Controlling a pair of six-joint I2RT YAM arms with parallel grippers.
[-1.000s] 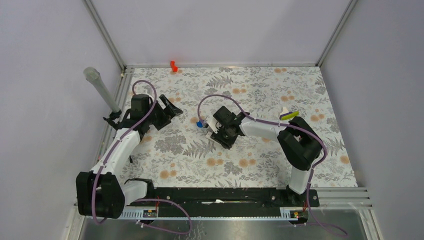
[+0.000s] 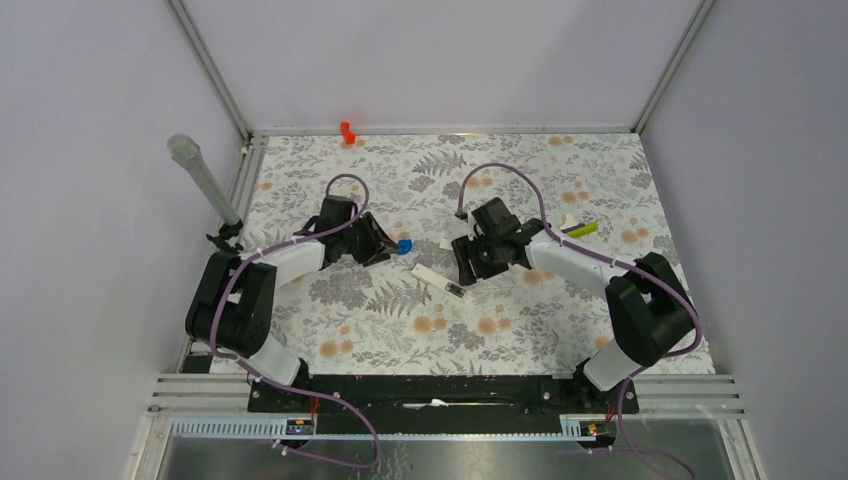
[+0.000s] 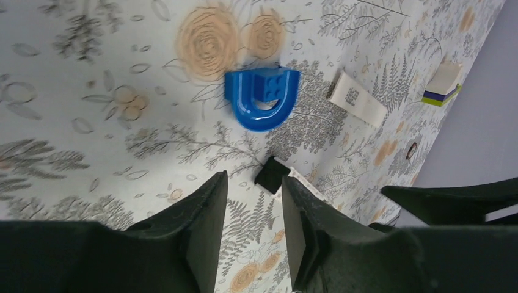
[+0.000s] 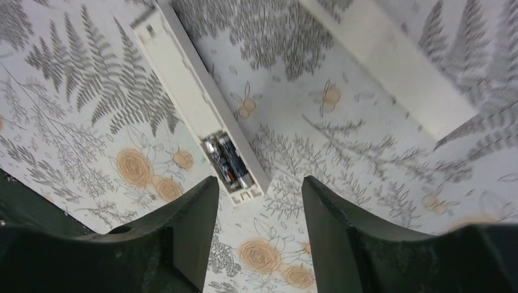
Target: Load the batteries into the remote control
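The white remote control point(image 4: 189, 91) lies face down on the patterned tablecloth. Two dark batteries point(image 4: 229, 160) rest side by side in its open compartment. Its flat white cover point(image 4: 391, 67) lies separately, crossing the upper right of the right wrist view. My right gripper is open and empty, raised above the cloth near the remote's compartment end. My left gripper is partly open with nothing between its fingers, close to a blue U-shaped holder point(image 3: 262, 119). In the left wrist view, most of the remote is hidden behind a left finger.
A white, purple and yellow-green object point(image 2: 579, 229) sits on the right side. A small red piece point(image 2: 347, 132) stands at the back edge. The front and back middle of the cloth are clear.
My right gripper has moved right from the remote's compartment end. The left arm swung forward and right toward the blue holder, its fingers narrowing. The batteries stay inside.
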